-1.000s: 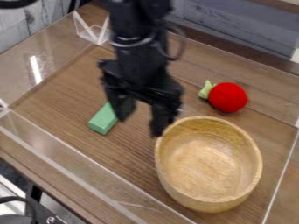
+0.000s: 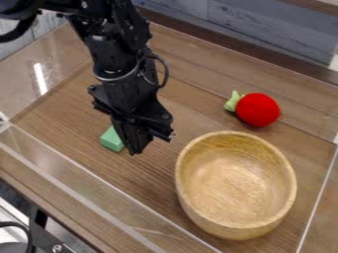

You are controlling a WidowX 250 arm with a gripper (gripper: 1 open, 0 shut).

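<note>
My black gripper (image 2: 142,136) hangs low over the table at the centre left, shut, with nothing seen between its fingers. Just beside and partly behind it on the left lies a small green block (image 2: 114,140). A tan wooden bowl (image 2: 235,193) sits at the lower right. A red ball-like object (image 2: 258,110) rests at the right, with a small light green piece (image 2: 232,102) at its left.
The wooden tabletop (image 2: 93,208) is clear at the lower left and across the back. A low rim runs along the back and left edges. A dark cable lies at the bottom left corner.
The arm has moved left from near the bowl, and the gripper now stands close by the green block. The bowl and red object have not visibly moved.
</note>
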